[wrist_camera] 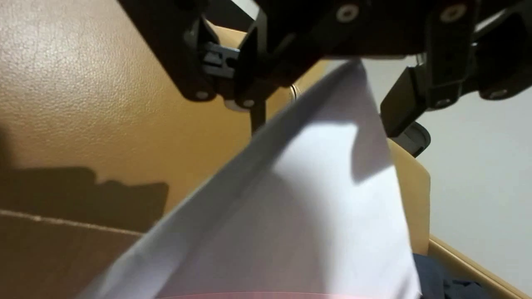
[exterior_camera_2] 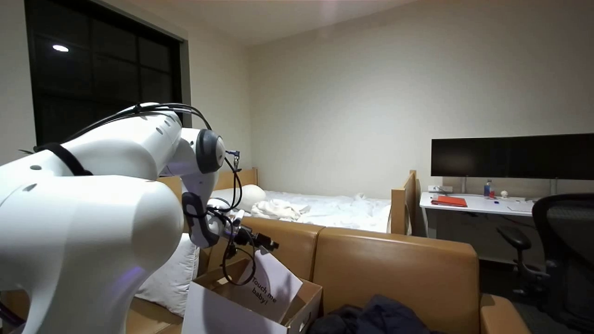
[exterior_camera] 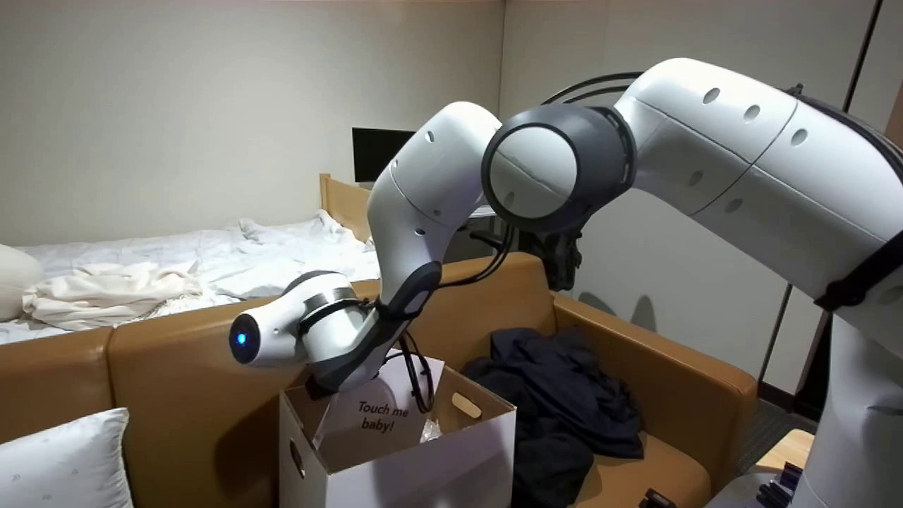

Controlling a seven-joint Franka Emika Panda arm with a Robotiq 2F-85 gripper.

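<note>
A white sheet or panel (exterior_camera: 372,415) printed "Touch me baby!" leans at a slant inside the white box (exterior_camera: 423,474) on the couch. Its upper corner rises above the rim in exterior view 2, close below my gripper (exterior_camera_2: 271,244). From the wrist, the panel (wrist_camera: 329,214) fills the lower middle, its pointed corner reaching up between the two spread fingers. Gaps show on both sides of that corner, so my gripper looks open around it. The arm hides the gripper in exterior view 1.
The brown couch back (exterior_camera_2: 390,261) stands close behind the box. Dark clothing (exterior_camera: 567,389) lies to the box's right, and a white pillow (exterior_camera: 63,461) to its left. Something clear and crinkled (exterior_camera: 429,430) shows inside the box.
</note>
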